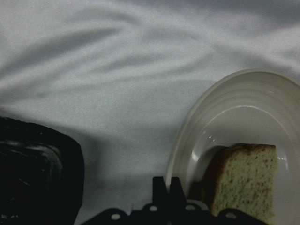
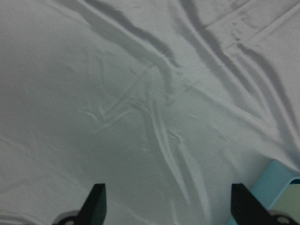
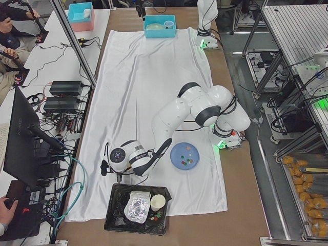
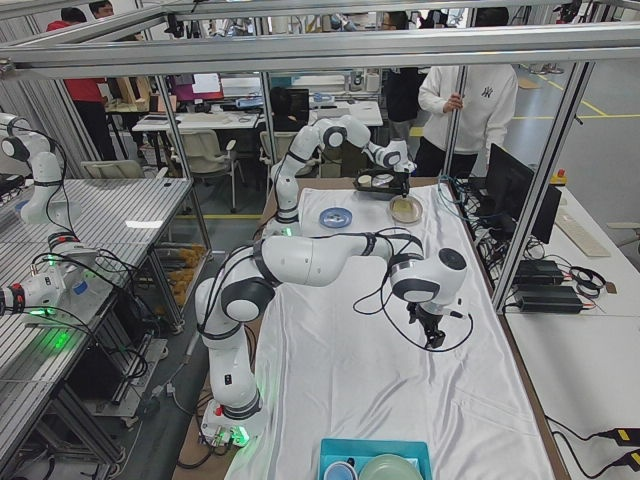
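Note:
In the left wrist view a pale plate [image 1: 243, 108] holds a slice of bread [image 1: 241, 183]. My left gripper is at the plate's near rim with its fingers close together; whether the rim is between them is unclear. A black tray [image 3: 118, 225] with a foil item [image 3: 137, 207] and a white cup [image 3: 158, 203] lies near it. In the right wrist view my right gripper stands open over bare white cloth, beside a teal bin [image 2: 269, 185].
A blue plate [image 3: 184, 156] with small coloured pieces lies to one side of the left arm. The middle of the cloth [image 3: 141, 82] is clear. Monitors and cables line the table's side.

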